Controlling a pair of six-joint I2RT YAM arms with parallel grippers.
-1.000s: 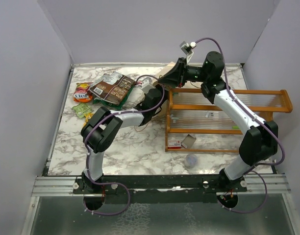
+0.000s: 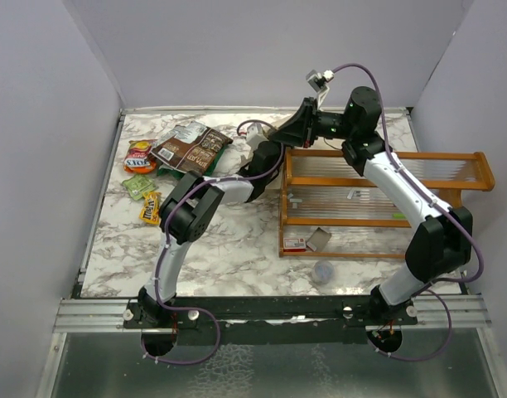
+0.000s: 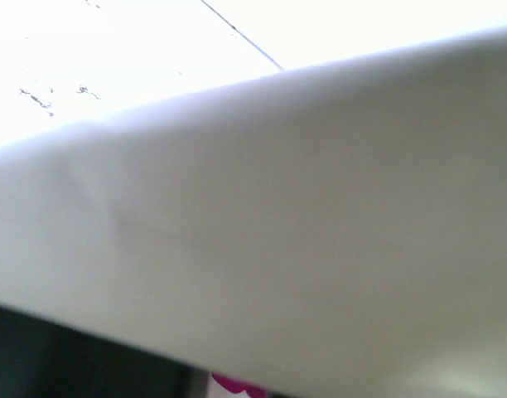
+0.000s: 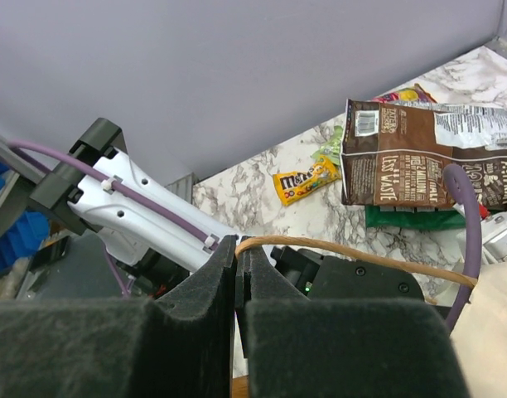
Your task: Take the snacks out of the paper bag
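Observation:
The cream paper bag (image 4: 494, 340) is mostly hidden under both arms in the top view; its twisted handle (image 4: 336, 245) runs across my right gripper, which is shut near the bag's top. My left gripper (image 2: 272, 166) is low at the bag; in its wrist view, pale paper (image 3: 262, 215) fills most of the picture, with a bit of pink at the bottom, and its fingers cannot be made out. Snacks lie to the left: brown bag (image 2: 191, 145), orange pack (image 2: 139, 156), green pack (image 2: 139, 186), yellow M&M's pack (image 4: 303, 178).
A wooden shelf rack (image 2: 345, 220) stands on the right, beside the bag, with small boxes (image 2: 294, 243) at its lower edge. A round grey object (image 2: 322, 272) lies at front right. The front left of the marble table (image 2: 121, 257) is clear.
My left arm has shifted slightly right and toward the back at the bag, uncovering more of the yellow pack. The right arm is almost still.

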